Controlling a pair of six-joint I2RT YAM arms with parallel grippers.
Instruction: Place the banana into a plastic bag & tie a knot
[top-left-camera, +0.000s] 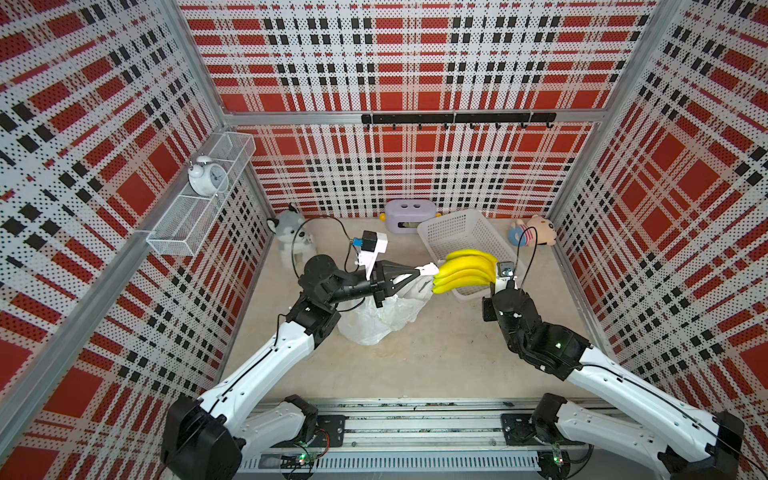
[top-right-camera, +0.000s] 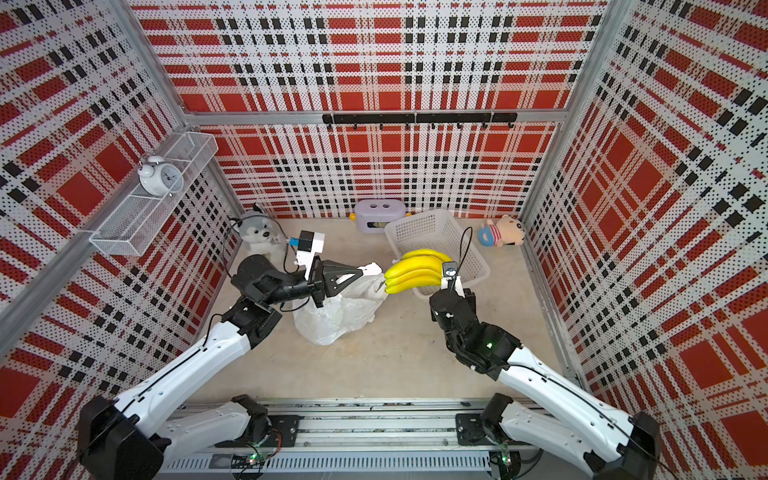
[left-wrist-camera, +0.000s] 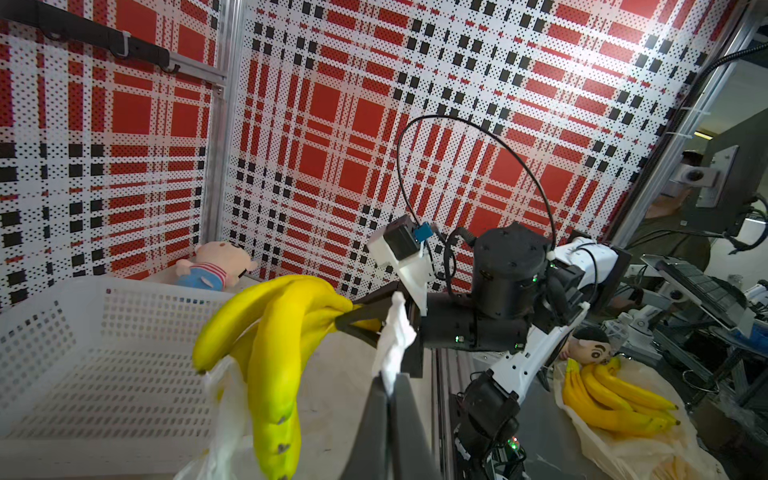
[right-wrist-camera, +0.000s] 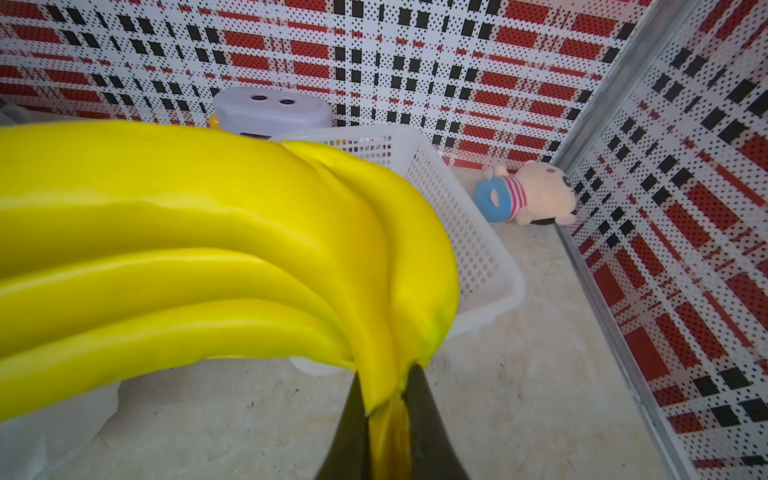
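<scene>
A yellow banana bunch (top-left-camera: 466, 268) is raised in my right gripper, which is shut on its stem end. The bunch hangs beside the bag's mouth, its tips toward the left; whether any part is inside is unclear. My left gripper is shut on a white edge of the plastic bag (left-wrist-camera: 393, 344), holding it up. The bag's crumpled body (top-right-camera: 332, 320) hangs below and behind that gripper, low over the left-middle of the table.
A white perforated basket (top-left-camera: 456, 232) stands behind the bananas. A purple toy (top-left-camera: 409, 214), a grey husky plush (top-right-camera: 258, 232) and a pink plush (top-right-camera: 504, 232) line the back. The front right of the table (top-left-camera: 464, 360) is clear.
</scene>
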